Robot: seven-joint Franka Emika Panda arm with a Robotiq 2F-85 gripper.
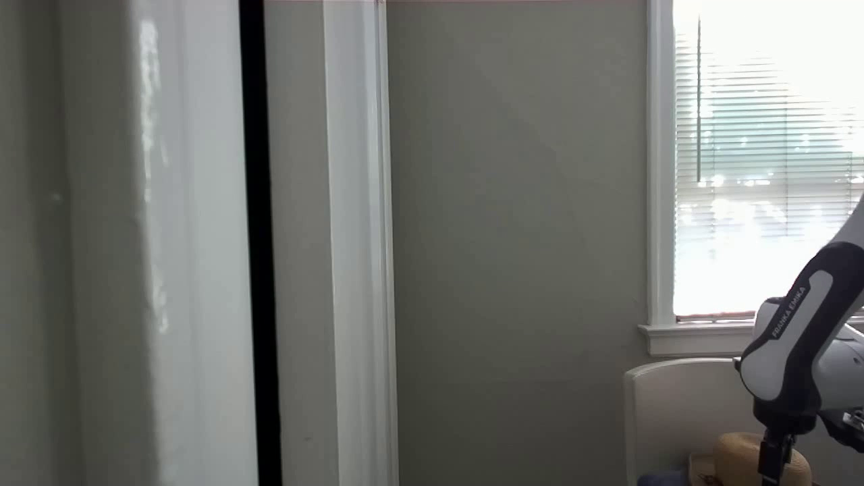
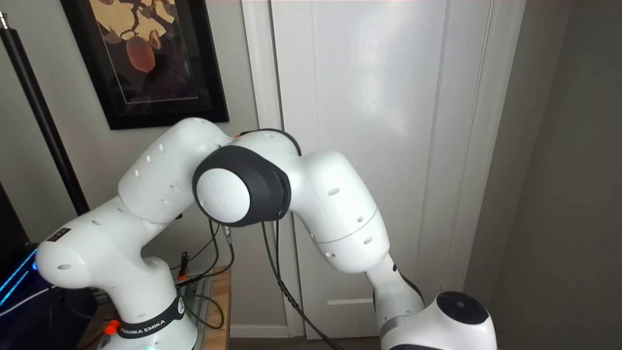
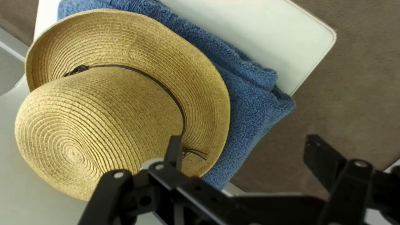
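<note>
A tan straw hat (image 3: 112, 101) with a thin dark cord round its crown lies on a folded blue towel (image 3: 243, 108), brim toward the towel's outer edge. In the wrist view my gripper stands open, its fingers wide apart. The left finger (image 3: 173, 153) appears over the hat's brim by the end of the cord; whether it touches cannot be told. The right finger (image 3: 322, 159) is past the towel, with the floor behind it. Nothing is held. In exterior view 1 the hat (image 1: 737, 453) is partly hidden behind the finger.
Hat and towel rest on a white chair seat (image 3: 277, 33), its backrest (image 1: 680, 397) rising below the window (image 1: 761, 178). Brown floor (image 3: 356, 86) lies clear beside the seat. A white door (image 2: 373, 116) stands behind the arm.
</note>
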